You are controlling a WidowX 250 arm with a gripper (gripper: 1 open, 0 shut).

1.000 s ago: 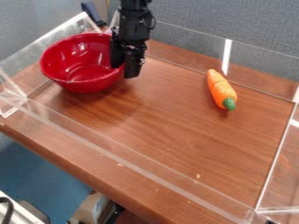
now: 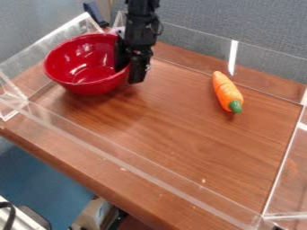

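A red bowl [image 2: 78, 72] sits at the back left of the wooden table. My black gripper [image 2: 132, 61] comes down from the top at the bowl's right rim, its fingers overlapping that side of the bowl; whether they are closed on the rim I cannot tell. An orange toy carrot [image 2: 225, 90] with a green tip lies on the right part of the table.
Clear plastic walls border the wooden table [image 2: 168, 153], with a grey backdrop behind. The middle and front of the table are bare.
The bowl and my gripper have shifted very slightly to the right. The carrot has not moved.
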